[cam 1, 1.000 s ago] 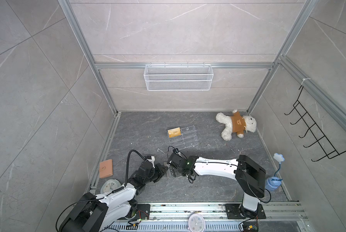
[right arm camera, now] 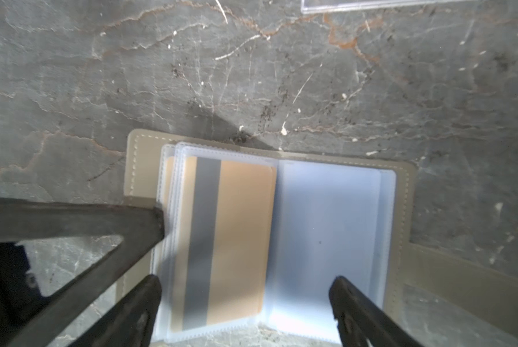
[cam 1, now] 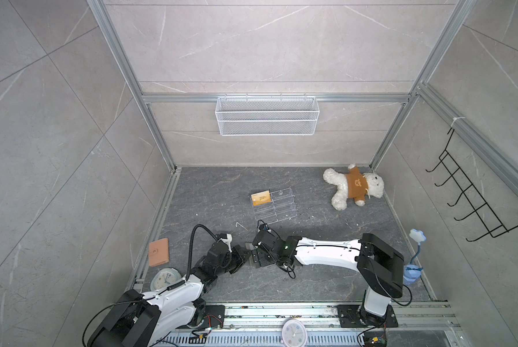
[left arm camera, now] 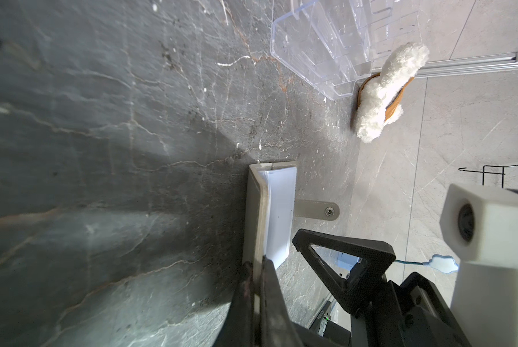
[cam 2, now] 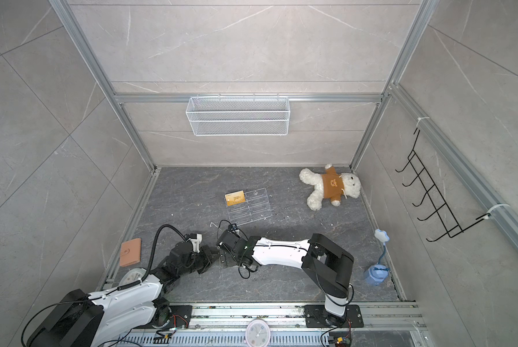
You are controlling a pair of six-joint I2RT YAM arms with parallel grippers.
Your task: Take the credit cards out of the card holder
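Observation:
The open beige card holder point(right arm camera: 403, 219) lies with its left cover raised at the front middle, largely hidden by my arms in the top views. In the right wrist view, a tan card point(right arm camera: 235, 243) with a dark stripe sits in its left clear sleeve; the right sleeve point(right arm camera: 322, 237) looks pale blue. My right gripper is open over the pages, fingertips at either side of the lower part. My left gripper is shut at the holder's edge, seemingly pinching its cover; one of its fingers reaches over the left edge in the right wrist view.
A clear tray point(cam 1: 282, 205) with a tan card is behind the holder. A plush bear point(cam 1: 357, 185) lies back right, a blue lamp point(cam 2: 376, 271) front right, a pink booklet point(cam 1: 158, 252) and round clock point(cam 1: 165, 278) front left. A wire basket point(cam 1: 267, 115) hangs at back.
Over the last second my right arm and gripper have shifted slightly over the holder, with the elbow moving right. The left arm looks unchanged.

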